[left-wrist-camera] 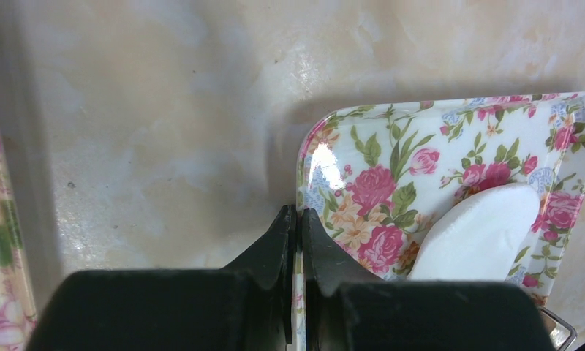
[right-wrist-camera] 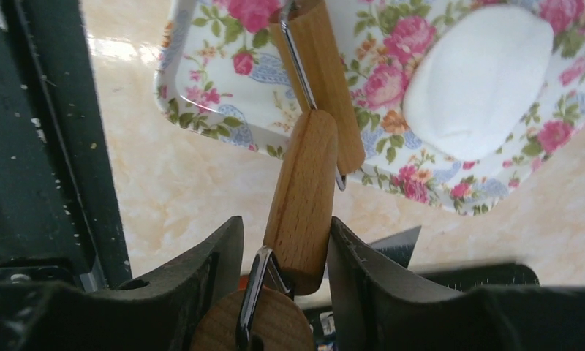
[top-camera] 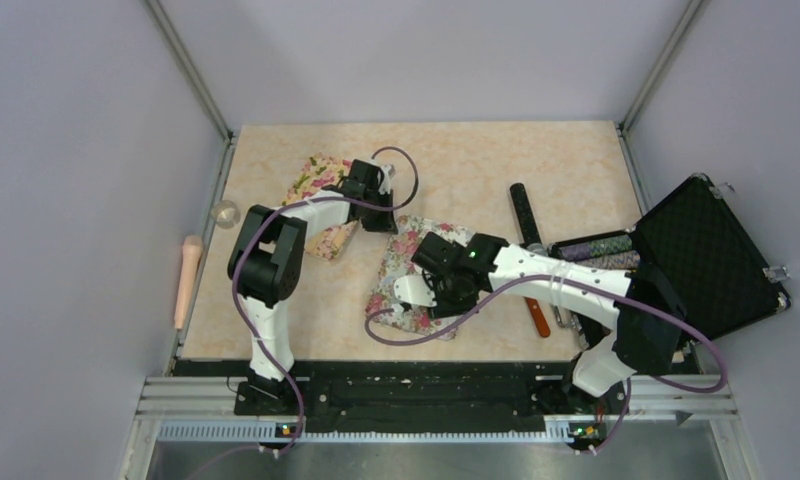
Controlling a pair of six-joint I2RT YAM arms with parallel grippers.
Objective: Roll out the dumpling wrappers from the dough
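My left gripper is shut on the rim of a white floral tray (left-wrist-camera: 370, 153), with a white flattened dough piece (left-wrist-camera: 476, 227) on it. In the right wrist view, the dough (right-wrist-camera: 476, 80) lies beside a wooden roller (right-wrist-camera: 308, 55) with a metal frame and wooden handle (right-wrist-camera: 298, 183). The handle runs between the fingers of my right gripper; whether they press on it is unclear. From above, the right arm hides much of the tray.
Another floral tray (top-camera: 306, 185) lies at the left, with a small bowl (top-camera: 225, 213) and long pale roller (top-camera: 190, 265) beyond. At the right are dark tools (top-camera: 521, 210) and an open black case (top-camera: 711, 260). The back of the table is clear.
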